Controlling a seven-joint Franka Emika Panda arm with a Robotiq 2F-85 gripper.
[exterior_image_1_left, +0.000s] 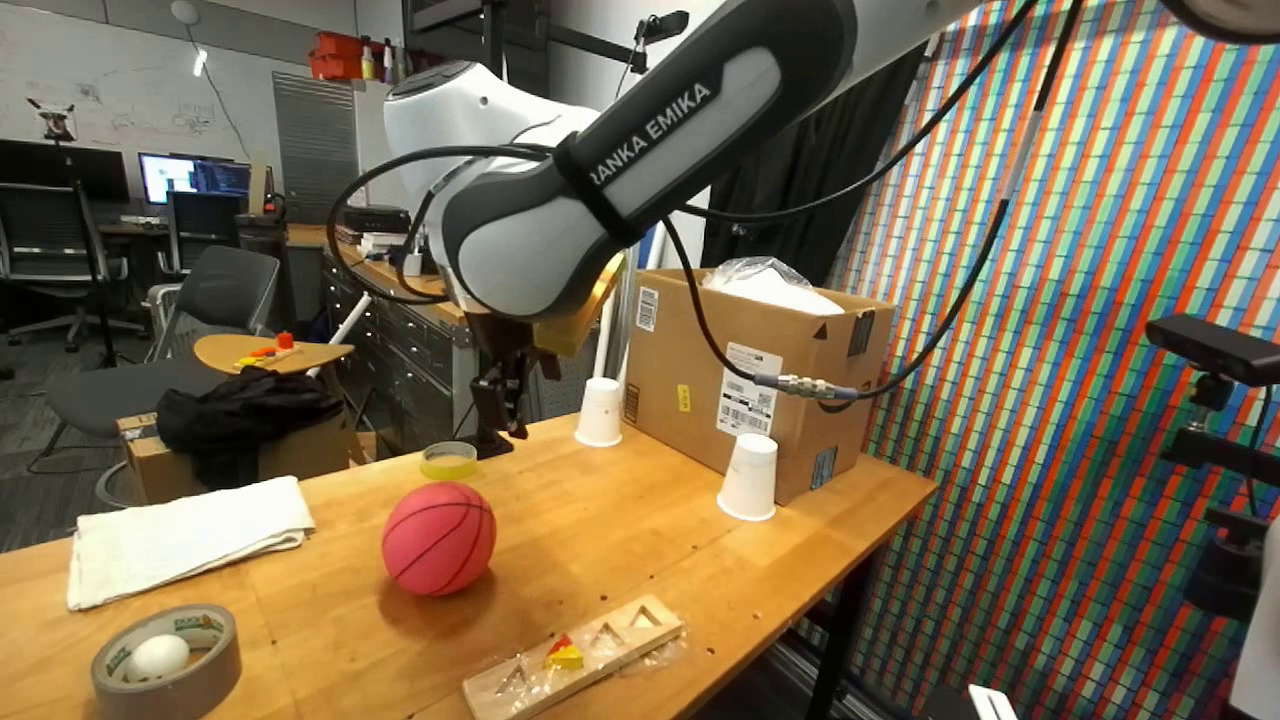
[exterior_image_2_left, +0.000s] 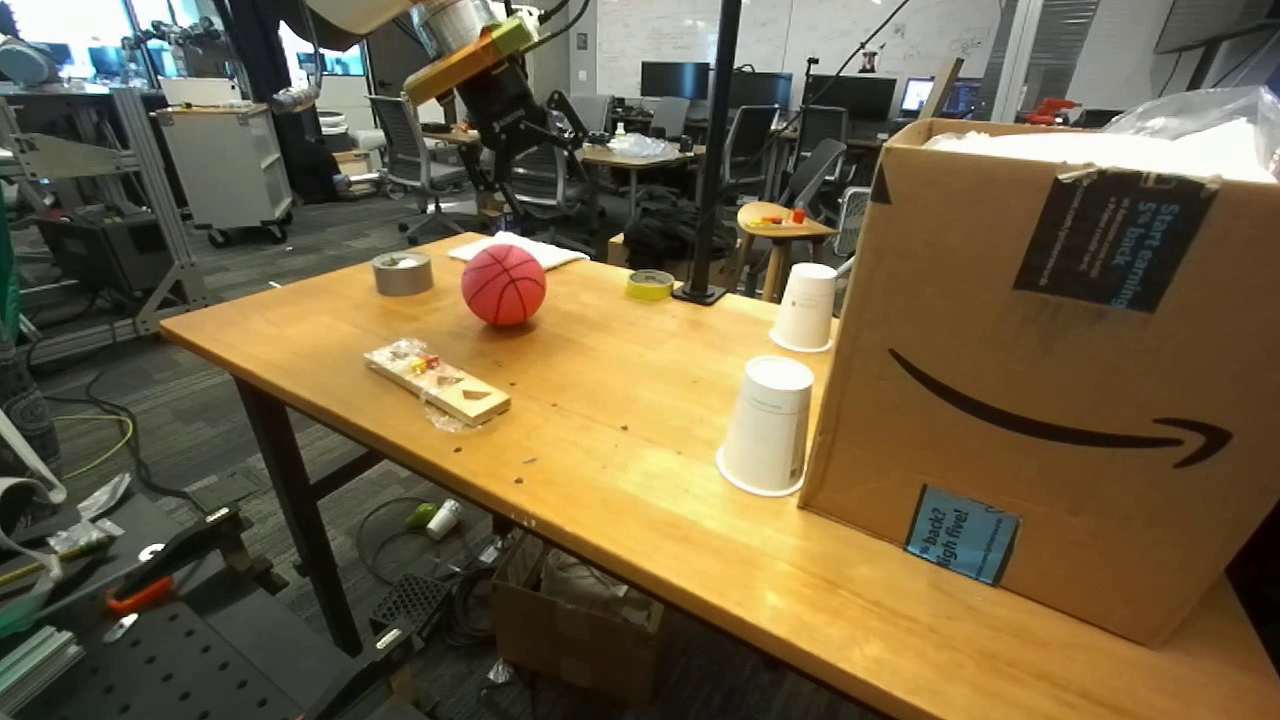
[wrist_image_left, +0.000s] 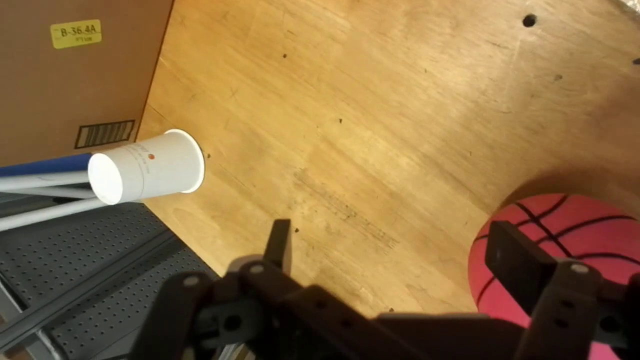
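Observation:
A red-pink basketball-patterned ball (exterior_image_1_left: 439, 538) rests on the wooden table, left of the middle in exterior view 1. My gripper is open, its two black fingers wide apart and only bare tabletop showing between them in the wrist view. One finger (wrist_image_left: 517, 264) overlaps the ball (wrist_image_left: 558, 240) in that view, but the gripper (exterior_image_2_left: 528, 186) hangs well above the ball (exterior_image_2_left: 504, 286) in exterior view 2. No contact between them shows.
Two upturned white cups (exterior_image_1_left: 747, 478) stand by a large cardboard box (exterior_image_2_left: 1044, 360). A wooden shape puzzle (exterior_image_2_left: 439, 382), a grey tape roll (exterior_image_1_left: 166, 662) around a white ball, yellow tape (exterior_image_2_left: 649, 284) and a folded white cloth (exterior_image_1_left: 190, 538) lie on the table. A black post (exterior_image_2_left: 717, 156) rises behind.

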